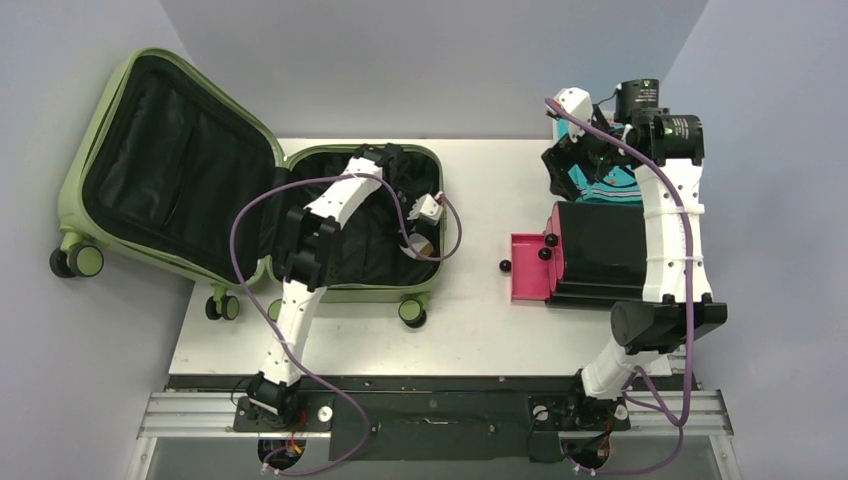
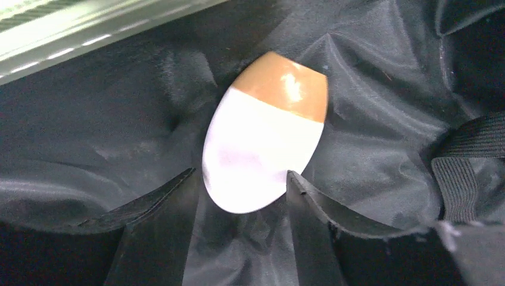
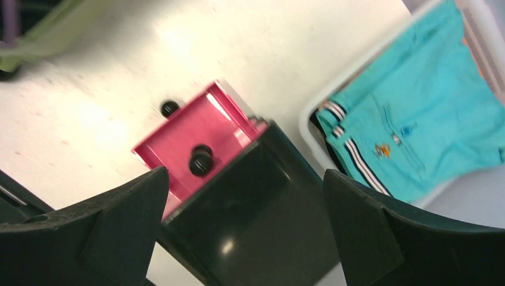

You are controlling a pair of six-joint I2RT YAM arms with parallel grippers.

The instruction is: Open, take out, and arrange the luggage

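Observation:
A green suitcase (image 1: pixel 110 228) lies open at the left, black-lined. In its right half lies a white oval item with a tan end (image 2: pixel 262 149), near the rim. My left gripper is over that item, its fingers apart on either side of the item's lower part; whether they touch it is unclear. My right gripper hangs open above the right side of the table, near a white bin (image 3: pixel 324 92) with turquoise clothing (image 3: pixel 411 131) and a black drawer box (image 3: pixel 268 214).
The box's pink drawer (image 1: pixel 527 280) is pulled out, with black knobs on and beside it. Bare table (image 1: pixel 490 180) lies between suitcase and box. Grey walls enclose the sides and back.

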